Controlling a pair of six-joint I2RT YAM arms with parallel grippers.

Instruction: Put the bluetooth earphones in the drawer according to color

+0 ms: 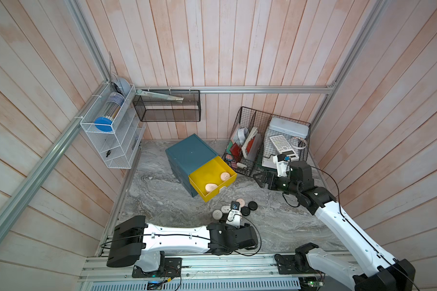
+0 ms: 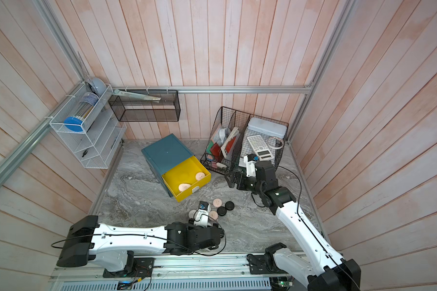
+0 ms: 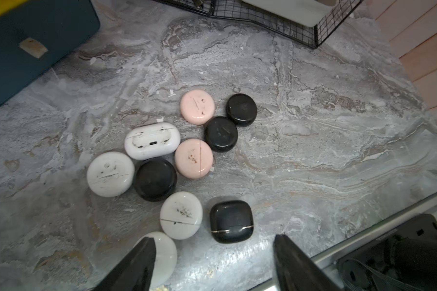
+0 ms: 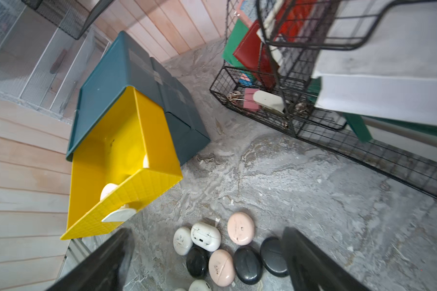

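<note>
The yellow drawer [image 1: 206, 195] of the blue-grey cabinet [image 1: 191, 150] is pulled out, with two pale pink cases [image 1: 225, 176] in it. In the left wrist view lie two pink round cases [image 3: 197, 106], several round black cases [image 3: 221, 133], several round white cases [image 3: 181, 215], a white oblong case [image 3: 152, 140] and a squarish black case [image 3: 231, 221]. My left gripper is over the near cases, fingers apart and nothing held; its left finger overlaps a white case. My right gripper stands open and empty, right of the drawer, near the wire basket.
A black wire basket [image 1: 250, 167] with papers and a calculator [image 1: 282, 144] stands at the back right. White wire shelves [image 1: 109, 140] are at the left, and a hanging mesh basket [image 1: 167, 114] is behind the cabinet. The right side of the marble table is clear.
</note>
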